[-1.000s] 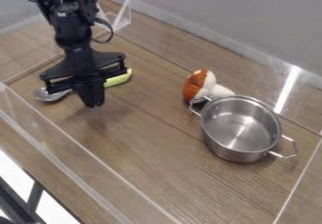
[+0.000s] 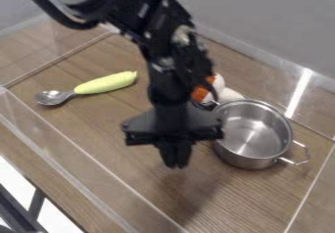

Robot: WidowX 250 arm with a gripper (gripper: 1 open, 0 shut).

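The black gripper point(image 2: 173, 151) hangs over the middle of the wooden surface, just left of a steel pot point(image 2: 262, 134); it is shut, with nothing visible between its fingers. A silver spoon with a pale yellow handle lies on the left part of the surface. An orange and white object point(image 2: 220, 89) sits behind the pot, partly hidden by the arm.
A grey wall point(image 2: 262, 26) runs along the back. The wooden surface point(image 2: 131, 173) is clear in the front; a clear edge runs along the left front.
The arm has swung from the left, near the spoon, to the middle beside the pot, now uncovering the spoon's yellow handle and partly covering the orange and white object.
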